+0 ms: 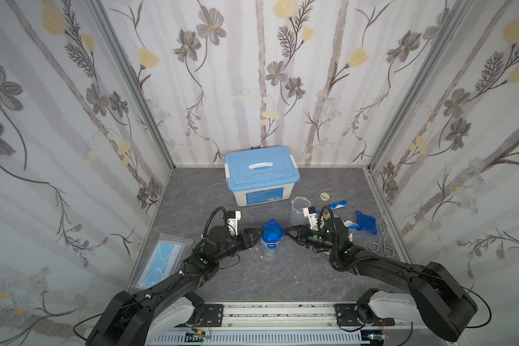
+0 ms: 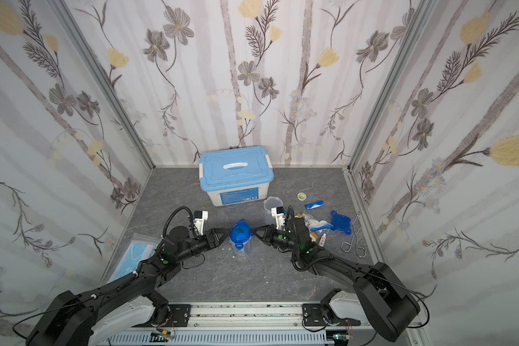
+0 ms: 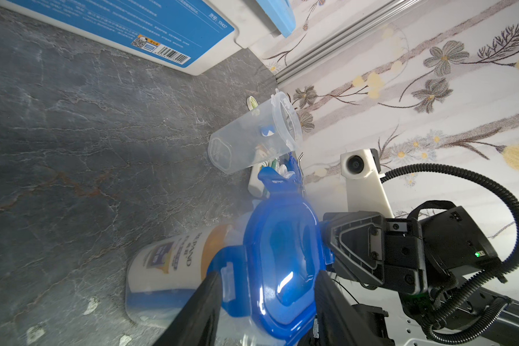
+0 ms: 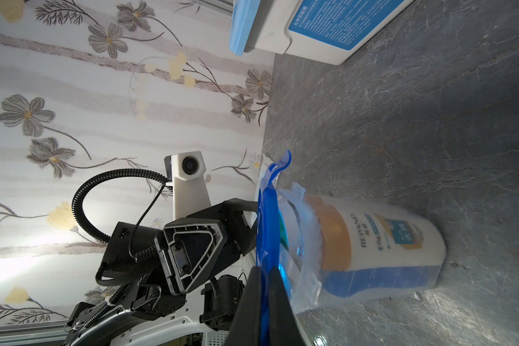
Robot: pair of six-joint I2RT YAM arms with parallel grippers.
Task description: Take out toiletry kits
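Note:
A clear plastic cup with a blue lid point(image 3: 285, 265) stands upright between my two arms, with a labelled bottle or pack point(image 4: 374, 230) visible through its wall. The lid lies over its mouth, tab sticking out at the far side. My right gripper is shut on the lid's edge, a thin strip of blue between its fingers. From the other side my left gripper faces the cup, its fingers point(image 3: 204, 308) apart, with the near lid edge in the gap beyond them. Whether they touch the cup, I cannot tell.
Behind stands a white box with a blue lid point(image 1: 262, 167). An empty clear cup point(image 1: 300, 210) is behind the right gripper. Further right lie a second blue lid point(image 1: 366, 222), scissors-like tongs point(image 1: 381, 236) and a blue tool point(image 1: 338, 204). Packed masks point(image 1: 162, 262) lie far left.

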